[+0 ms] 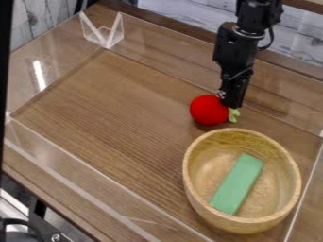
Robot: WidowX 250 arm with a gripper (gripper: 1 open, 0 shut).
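The black gripper (225, 98) is over a red, round object with a green stem end (209, 111), touching or just above its upper right side. The fingertips are small and dark here, and I cannot see anything held between them. The red object rests on the wooden table (94, 132), just above a cream bowl (202, 170) that holds a green rectangular block (236, 183).
A clear plastic item (104, 30) stands at the back left. The left and middle of the table are bare. Dark shapes show at the left edge and bottom left corner.
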